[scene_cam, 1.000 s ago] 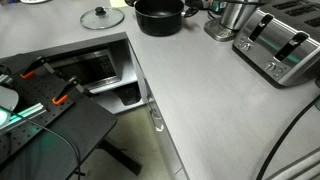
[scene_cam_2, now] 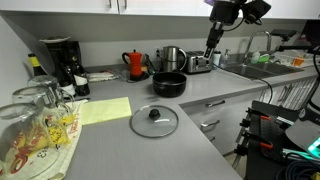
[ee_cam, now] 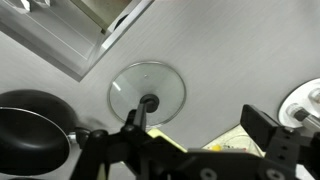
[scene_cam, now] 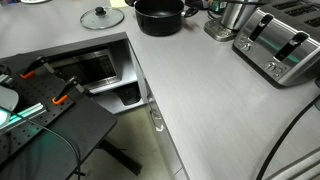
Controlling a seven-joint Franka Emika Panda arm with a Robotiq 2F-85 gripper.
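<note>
My gripper is open with nothing between its fingers, high above the counter. In exterior view 2 the gripper (scene_cam_2: 212, 48) hangs in the air at upper right, apart from everything below. A round glass lid (ee_cam: 147, 92) with a black knob lies flat on the counter, near the middle of the wrist view. The same lid (scene_cam_2: 154, 122) shows in exterior view 2, and the lid (scene_cam: 102, 18) is at the top of exterior view 1. Beside it stands a black pot (scene_cam: 160, 15), uncovered; the pot (ee_cam: 30, 140) fills the wrist view's lower left.
A toaster (scene_cam: 279, 42) and a steel kettle (scene_cam_2: 173, 60) stand beyond the pot, near a red moka pot (scene_cam_2: 135, 64). Glasses (scene_cam_2: 45, 122) sit on a printed cloth at left. A yellow sheet (scene_cam_2: 105, 108) lies flat. A wide stretch of counter (scene_cam: 210, 90) is clear.
</note>
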